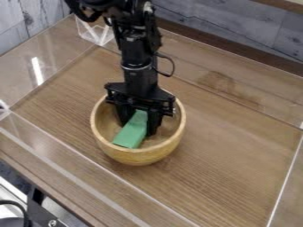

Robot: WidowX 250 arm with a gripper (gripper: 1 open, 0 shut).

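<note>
My black gripper (141, 114) reaches down from the top centre into a round wooden bowl (141, 154) at the middle of the table. Inside the bowl a flat green object (131, 132) lies slanted, its upper end under the gripper's tip. The gripper appears shut on the green object, though its fingers are dark and hard to make out.
Bare wooden table (231, 168) lies around the bowl, with free room to the right and left. A clear plastic item (95, 27) sits at the back left. Cables show at the bottom left corner.
</note>
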